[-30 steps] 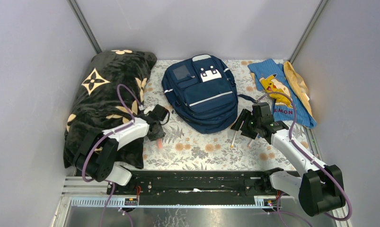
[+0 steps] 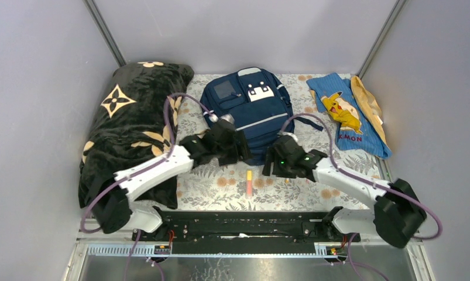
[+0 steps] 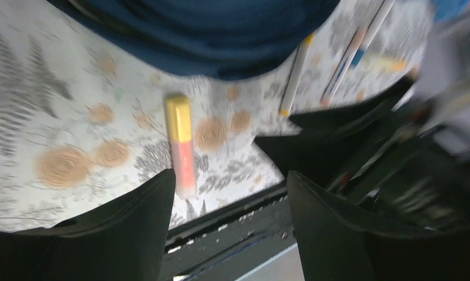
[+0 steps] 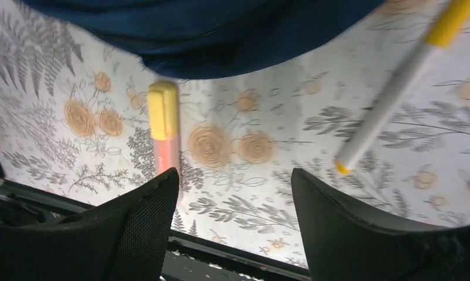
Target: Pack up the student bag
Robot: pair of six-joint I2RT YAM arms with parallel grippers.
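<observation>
A yellow-and-pink stick (image 2: 249, 182), perhaps a highlighter, lies on the table just in front of the navy backpack (image 2: 258, 111). My left gripper (image 2: 244, 147) is over the bag's lower edge, open and empty; in its own view the stick (image 3: 182, 146) lies below and beyond its fingers. My right gripper (image 2: 268, 167) is open too, to the right of the stick (image 4: 164, 117), with nothing between its fingers. White pens with yellow ends (image 3: 297, 76) and a pinkish pen (image 3: 342, 70) lie to the right, mostly hidden under the right arm in the top view.
A dark plush pillow or blanket (image 2: 127, 123) fills the left side. At the back right sits a blue cloth bag (image 2: 340, 111) with a yellow character. The two grippers are close together. Patterned table between the pillow and the stick is free (image 2: 212, 190).
My left gripper brought the stick rightward from beside the pillow, let go of it and moved back up. The right gripper has swung left, away from the pens toward the stick.
</observation>
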